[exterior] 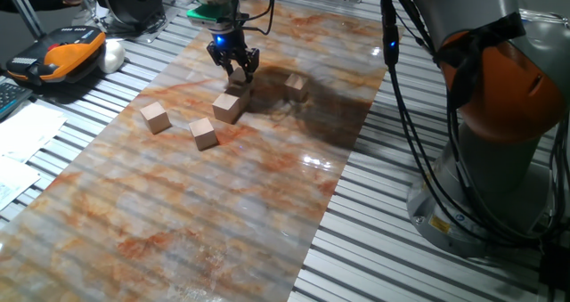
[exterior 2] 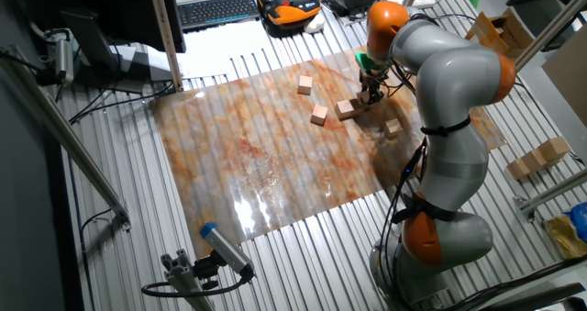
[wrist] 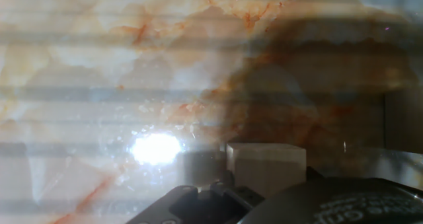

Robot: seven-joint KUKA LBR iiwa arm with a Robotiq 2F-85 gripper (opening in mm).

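Note:
Near the far end of the marbled sheet in exterior view 1, my gripper (exterior: 238,72) points down over a short row of wooden blocks. A wooden block (exterior: 237,76) shows at its fingertips; whether the fingers press on it cannot be told. Just behind the front block (exterior: 225,109) is another block, mostly in shadow. In exterior view 2 the front block (exterior 2: 345,109) lies left of the gripper (exterior 2: 370,94). The wrist view shows a pale block (wrist: 266,168) partly hidden by the dark gripper parts; the contact is out of sight.
Two loose blocks, one (exterior: 155,118) farther left and one (exterior: 203,134) nearer, lie apart from the row. Another block (exterior: 296,87) sits to its right in the arm's shadow. The near part of the marbled sheet (exterior: 178,231) is clear.

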